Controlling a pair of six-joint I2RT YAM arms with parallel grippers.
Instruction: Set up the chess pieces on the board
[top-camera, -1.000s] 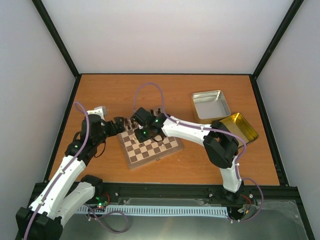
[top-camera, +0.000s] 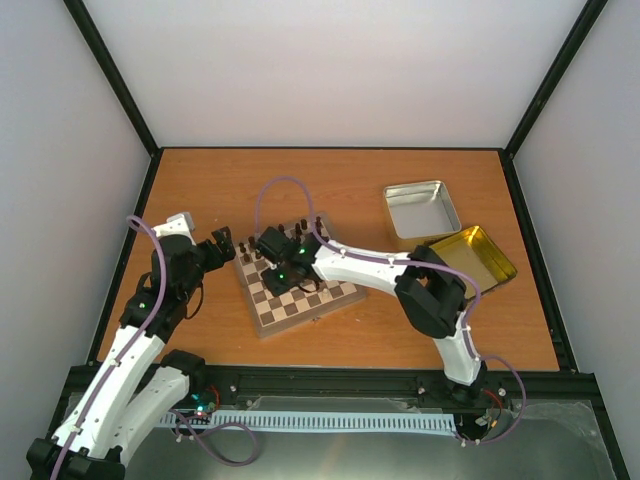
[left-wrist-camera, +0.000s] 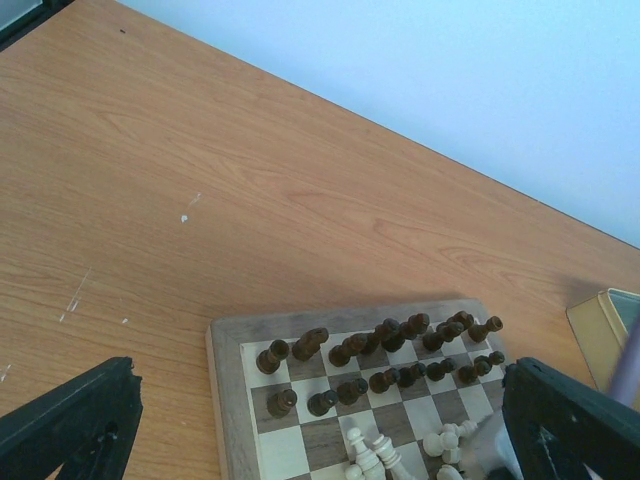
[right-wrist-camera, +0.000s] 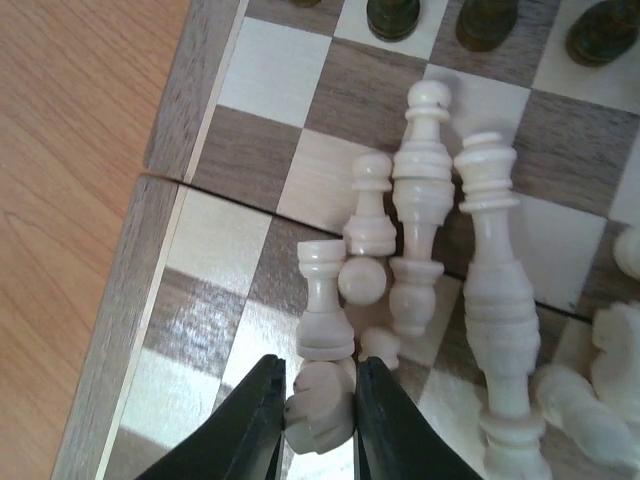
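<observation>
The chessboard (top-camera: 295, 312) holds dark pieces standing in two rows (left-wrist-camera: 349, 349) along its far side. White pieces lie loose in a cluster mid-board, among them two tall ones (right-wrist-camera: 495, 300), a rook (right-wrist-camera: 323, 300) and a pawn (right-wrist-camera: 369, 210). My right gripper is over this cluster, shut on a white piece between its fingertips; which piece is unclear. My left gripper (top-camera: 226, 244) hangs off the board's left side, open and empty, its fingers wide apart in the left wrist view.
A silver tray (top-camera: 420, 210) and a gold tray (top-camera: 470, 260) stand at the table's right. The wooden table (top-camera: 200, 170) is bare at the back and front. A purple cable arches over the board from the right arm.
Over the last second both arms have moved left, the left one away from the board's edge, the right one slightly across it. The trays and board have stayed put.
</observation>
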